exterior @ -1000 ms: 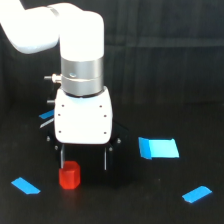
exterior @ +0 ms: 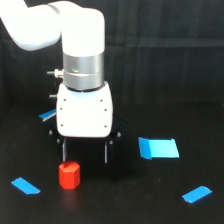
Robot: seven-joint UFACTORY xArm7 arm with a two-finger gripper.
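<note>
A small red block (exterior: 69, 176) rests on the black table in the lower left of the camera view. My white gripper (exterior: 86, 156) points down just behind and above it in the picture. Its two thin dark fingers stand wide apart, with only dark background between them. The left finger appears almost in line with the block, its tip close to the block's top edge; whether they touch I cannot tell. The block lies in front of that finger or under it, not clearly between the two.
Blue tape strips lie at the front left (exterior: 26, 186) and front right (exterior: 196, 194). A light blue patch (exterior: 162, 148) with a darker strip is on the right. Another bit of tape (exterior: 47, 116) shows left of the hand. The table's front middle is clear.
The arm and gripper have shifted slightly up in the picture and a touch to the right. The fingers stay apart, and the red block has kept its place.
</note>
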